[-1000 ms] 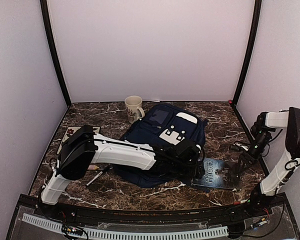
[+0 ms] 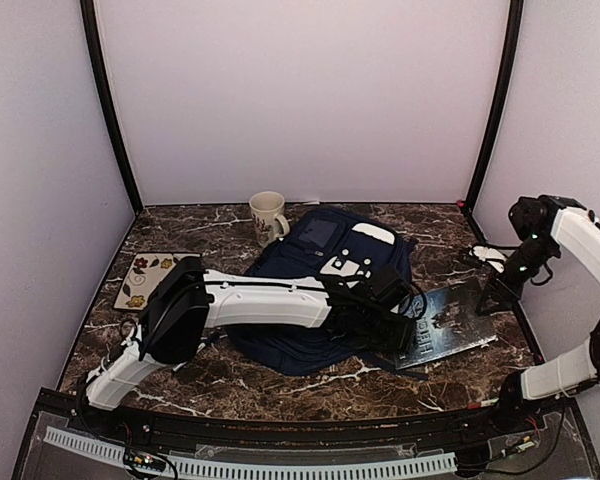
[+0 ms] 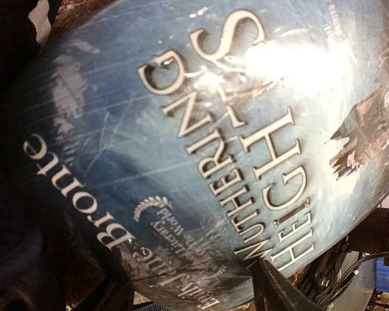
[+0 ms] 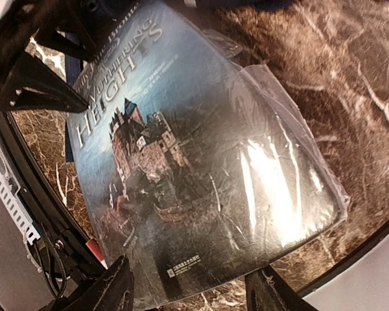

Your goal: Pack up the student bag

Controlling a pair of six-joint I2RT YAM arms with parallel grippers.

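A blue book titled Wuthering Heights [image 2: 448,325], in a clear plastic wrap, lies at a slant to the right of the navy student bag [image 2: 320,235]. My left gripper [image 2: 404,335] is shut on the book's left end, by the author's name. In the left wrist view, the cover [image 3: 149,142] fills most of the picture, its edge between the fingers. At the opposite end, my right gripper [image 2: 492,298] is shut on the book's bottom edge; the right wrist view shows that edge between its fingers. My left arm covers part of the bag.
A patterned mug [image 2: 268,217] stands behind the bag. At the left lies a flat piece with a flower pattern [image 2: 145,277]. White walls enclose the marbled table on the left, back and right. Bare table shows at the back right.
The book's right end has moved up and back, so the book now slants. My right gripper has gone with it, and my left arm has shifted slightly to the right.
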